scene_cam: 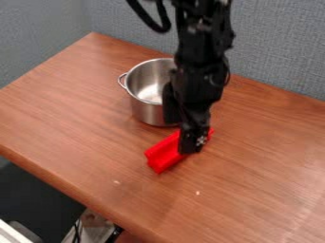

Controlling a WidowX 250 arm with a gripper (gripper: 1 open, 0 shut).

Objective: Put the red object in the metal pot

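The red block point(164, 155) lies on the wooden table, in front of the metal pot point(148, 109) and outside it. Behind the black arm, the right part of the pot is hidden; its left handle and part of its inside show. My gripper point(191, 148) is low over the right end of the red block and covers part of it. The block rests on the table. The fingers are dark and small here, so how far apart they are does not show clearly, nor whether they touch the block.
Bare table point(64, 104) stretches to the left, with more clear table point(260, 176) to the right. A grey partition point(279, 47) stands along the back. Past the table's front left edge are dark floor and some cables.
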